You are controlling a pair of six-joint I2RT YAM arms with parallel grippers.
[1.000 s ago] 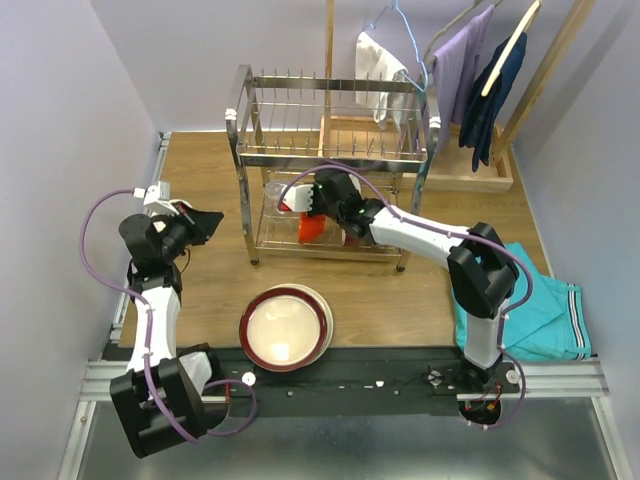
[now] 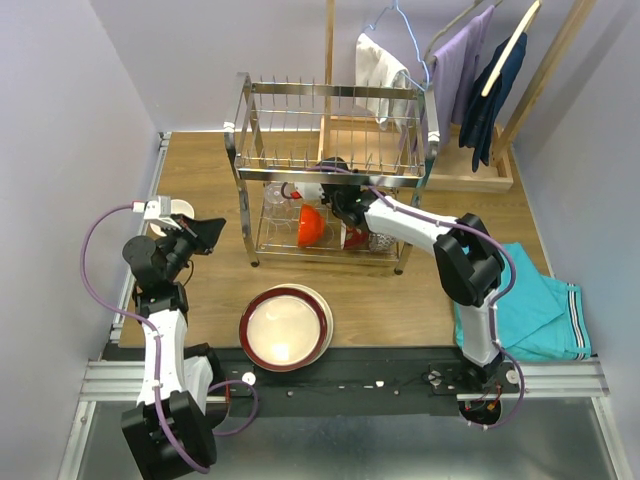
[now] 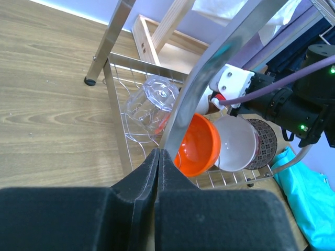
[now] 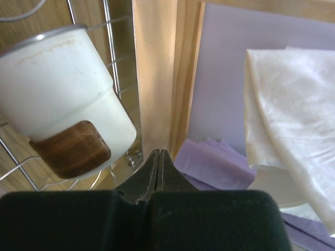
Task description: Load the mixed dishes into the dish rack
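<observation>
The two-tier dish rack [image 2: 250,200] stands at the table's middle back. Its lower tier holds an orange bowl [image 3: 199,146], a clear glass [image 3: 152,104], a white bowl [image 3: 235,144] and a dark mesh-like cup [image 3: 263,141]. A white mug with a brown patch [image 4: 68,94] leans on the wires. Two stacked plates, the upper red-rimmed plate [image 2: 283,328], lie in front. My left gripper is shut left of the rack, nothing visible between its fingers. My right gripper is shut and empty beside the mug; the upper tier partly hides it from above.
A small white dish [image 2: 181,208] lies partly behind the left gripper. Turquoise cloth [image 2: 520,310] covers the right side. A wooden stand with hanging clothes [image 2: 467,70] rises behind the rack, whose upper tier is empty. Bare table surrounds the plates.
The right arm has shifted slightly, its wrist lower over the rack, uncovering more of the lower dishes. The left gripper has moved a little toward the front, and the white dish behind it now shows.
</observation>
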